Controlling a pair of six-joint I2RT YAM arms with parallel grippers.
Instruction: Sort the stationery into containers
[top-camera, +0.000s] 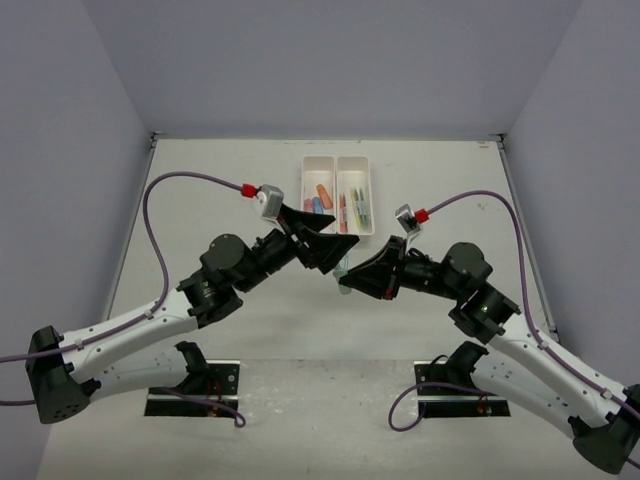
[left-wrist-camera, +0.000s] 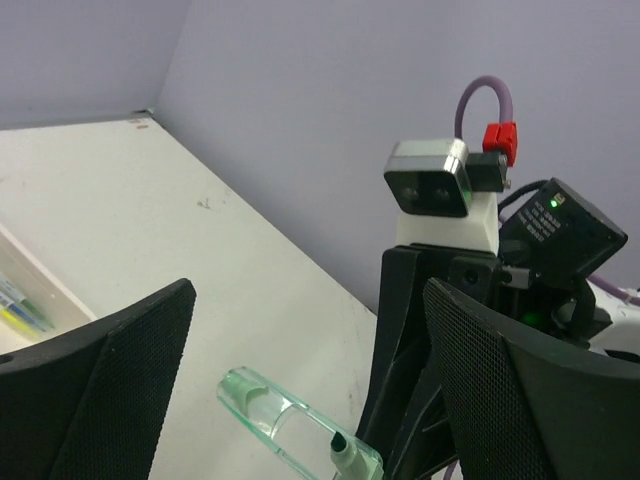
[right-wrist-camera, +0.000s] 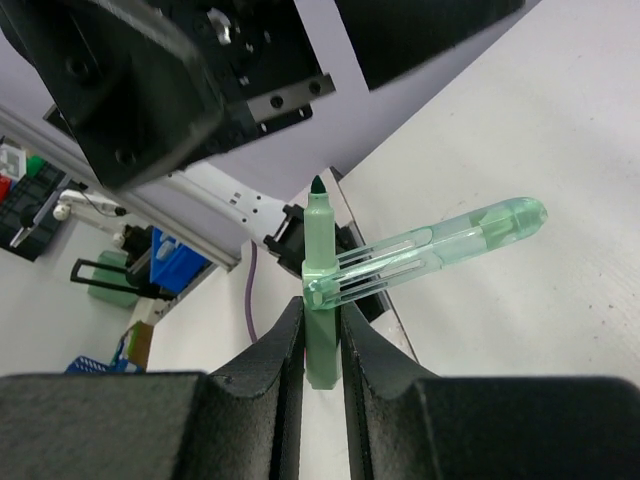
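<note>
A pale green marker with a dark tip (right-wrist-camera: 320, 235) stands upright between the fingers of my right gripper, which is shut on it. Sideways from the marker sticks a clear green cap-like piece (right-wrist-camera: 450, 240), seemingly joined to it. My left gripper (top-camera: 346, 231) is open just above and beside them, its fingers spread with nothing gripped. Through that gap the left wrist view shows the clear piece (left-wrist-camera: 280, 415) further off. Two white containers stand behind: the left one (top-camera: 318, 162) has orange, blue and pink items, the right one (top-camera: 353, 162) several pens.
The two grippers are very close together, and my left one partly covers the front of the containers. White table surface (top-camera: 220, 190) lies free to the left, and also to the right (top-camera: 440, 180). Grey walls enclose the back and sides.
</note>
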